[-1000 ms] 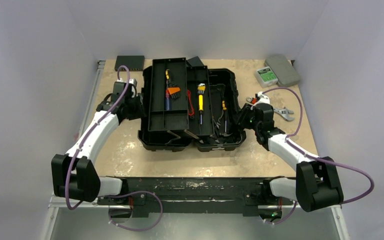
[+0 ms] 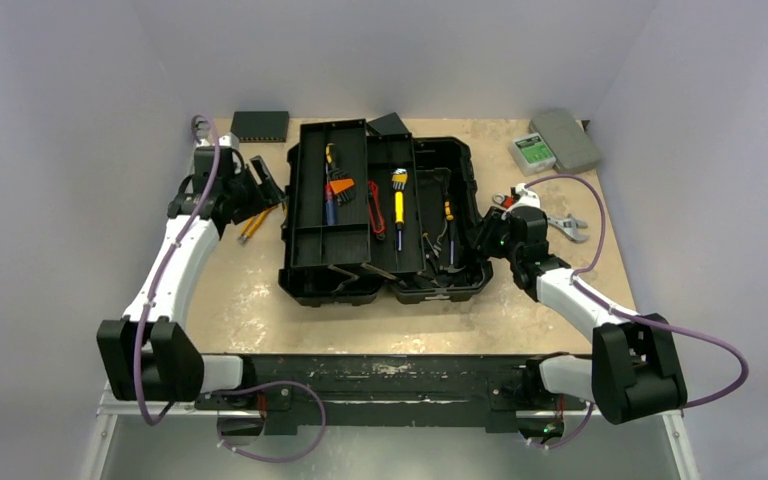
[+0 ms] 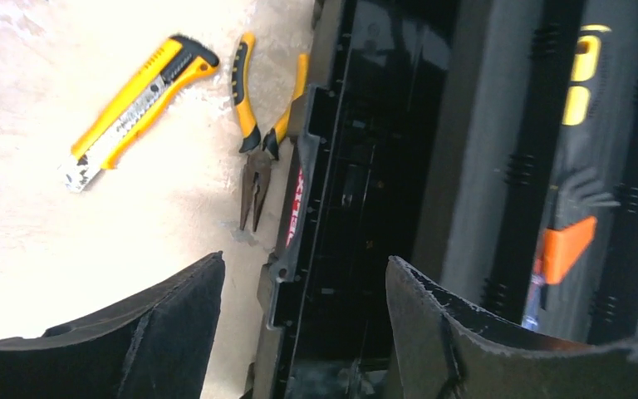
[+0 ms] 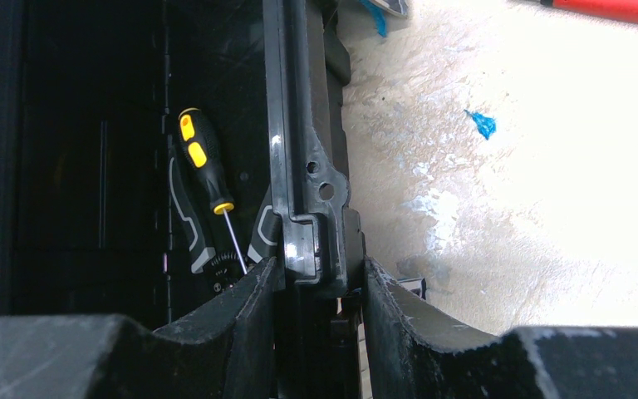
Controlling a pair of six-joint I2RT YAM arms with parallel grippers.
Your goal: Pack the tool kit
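Observation:
A black tool box (image 2: 305, 288) stands unfolded mid-table, its stepped trays (image 2: 312, 215) carrying several tools. Beside its left wall, my left gripper (image 2: 267, 180) is open and empty. The left wrist view shows a yellow utility knife (image 3: 125, 112) and long-nose pliers (image 3: 255, 162) on the table, the pliers partly behind the box edge. My right gripper is shut on the box's right rim (image 4: 299, 199). Inside that side lies a yellow-black screwdriver (image 4: 203, 158) near grey-black handles. An orange hex key holder (image 2: 342, 185) and a yellow-handled tool (image 2: 398, 205) rest in the trays.
An adjustable wrench (image 2: 568, 227) lies right of the right gripper. Behind it are a green-labelled clear box (image 2: 532, 153) and a grey case (image 2: 566, 140). A dark flat box (image 2: 260, 126) sits at the back left. The front table strip is clear.
The left gripper has opened and moved back and slightly left, off the box's left side. The trays have shifted a little left. The right arm has stayed still.

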